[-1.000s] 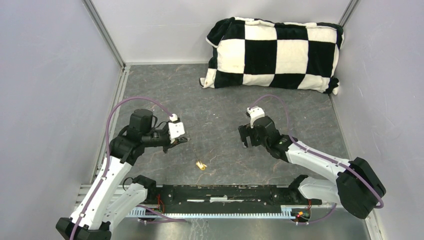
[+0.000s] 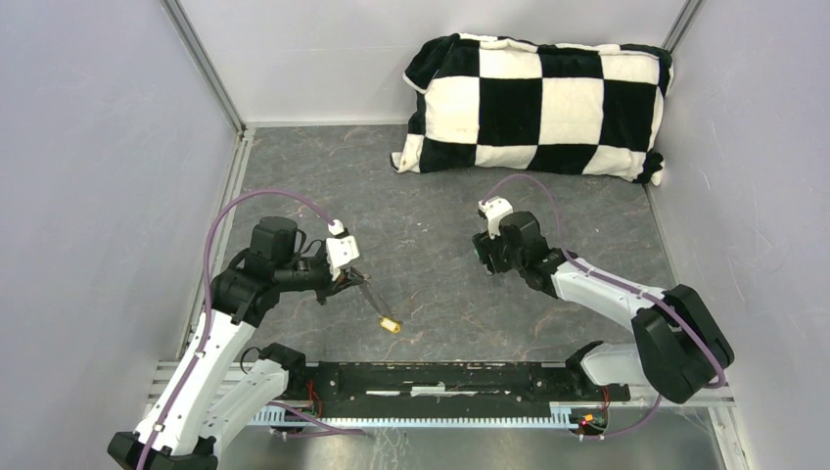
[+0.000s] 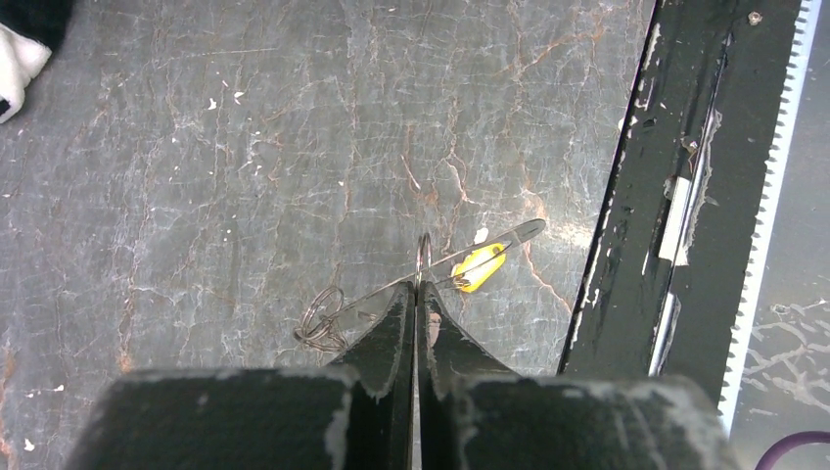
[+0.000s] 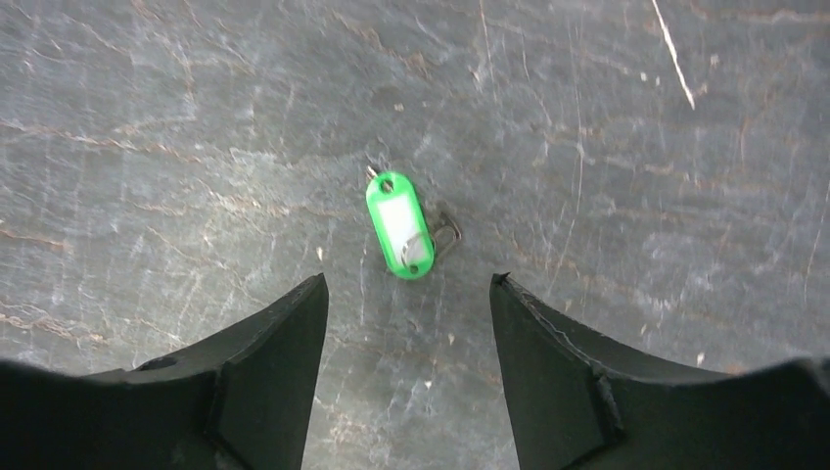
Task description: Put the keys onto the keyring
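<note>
At the left, my left gripper (image 2: 363, 278) is shut on a thin metal ring (image 3: 424, 257) pinched at its fingertips. A long thin metal loop (image 3: 387, 287) with a yellow tag (image 3: 480, 267) hangs from there; several wire rings (image 3: 320, 323) show at its other end. In the top view, the yellow tag (image 2: 390, 325) dangles to the lower right of that gripper. A green tag (image 4: 400, 223) with a pale label and a small metal ring (image 4: 445, 235) lies on the floor. My right gripper is over it with fingers apart and nothing between them.
A black-and-white checkered cushion (image 2: 538, 108) lies along the back wall. Along the front runs a black rail with a toothed white strip (image 2: 421, 423). Between the two grippers, the grey floor (image 2: 431, 235) is clear.
My right gripper has moved toward the back, and the green tag now shows beside its fingers. The yellow tag has swung slightly left below my left gripper, which has barely moved.
</note>
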